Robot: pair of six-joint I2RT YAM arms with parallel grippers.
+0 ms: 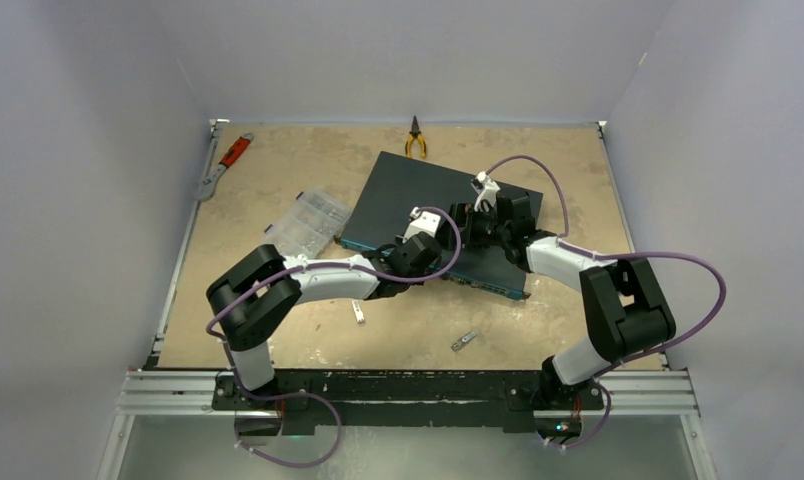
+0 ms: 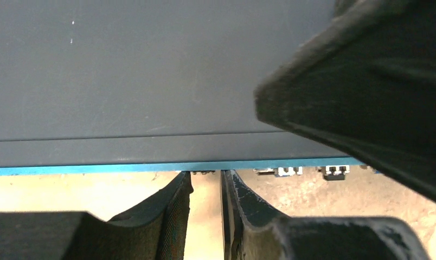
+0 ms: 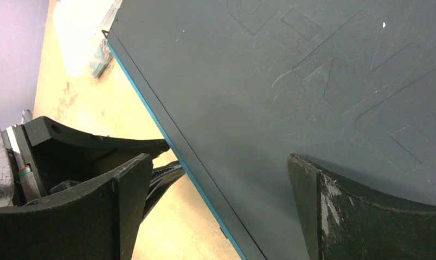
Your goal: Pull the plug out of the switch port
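The dark switch lies at an angle on the table; its blue front edge runs across the left wrist view. My left gripper is at this edge, fingers part open with a narrow gap. A small dark piece shows at the edge between its fingertips, too little visible to tell whether it is the plug. Farther right along the edge, white connectors and a dark connector stick out. My right gripper stands wide open over the switch's top, nothing between its fingers.
A clear plastic box stands left of the switch. Pliers lie behind it, and a red-handled tool is at the far left. Two small pieces, one being a metal part, lie in front on otherwise open table.
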